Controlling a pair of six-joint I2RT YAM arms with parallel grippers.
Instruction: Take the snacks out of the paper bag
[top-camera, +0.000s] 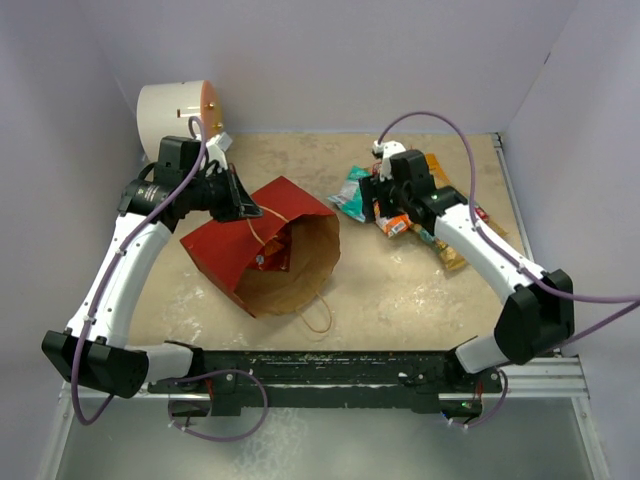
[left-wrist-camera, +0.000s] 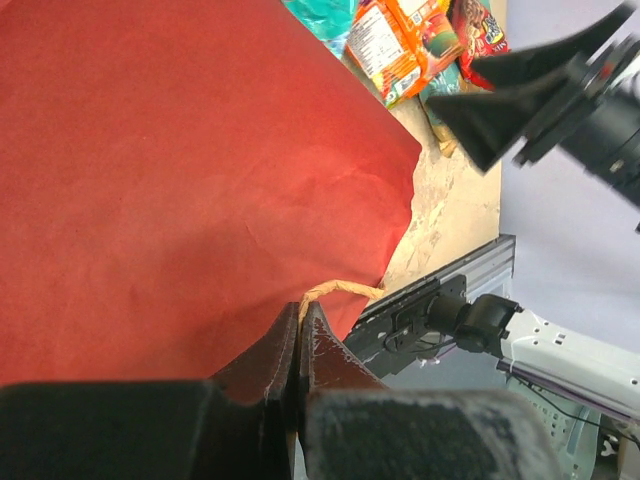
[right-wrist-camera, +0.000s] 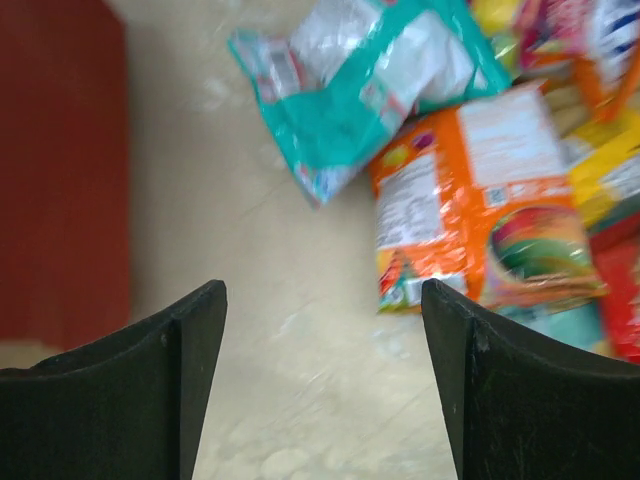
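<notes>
The red paper bag (top-camera: 225, 250) lies on its side, its mouth showing a red packet (top-camera: 270, 255) inside. My left gripper (top-camera: 243, 208) is shut at the bag's upper edge by its cord handle (left-wrist-camera: 340, 287); whether the cord is between the fingertips is unclear. My right gripper (top-camera: 376, 198) is open above the snack pile, right of the bag, with nothing visibly held. Below it, in the right wrist view, lie a teal packet (right-wrist-camera: 340, 110) and an orange packet (right-wrist-camera: 480, 200).
More snacks (right-wrist-camera: 620, 170) lie at the table's right. The table (top-camera: 400, 300) is clear in front of the pile. A white cylinder (top-camera: 160, 115) stands at the back left, and walls enclose both sides.
</notes>
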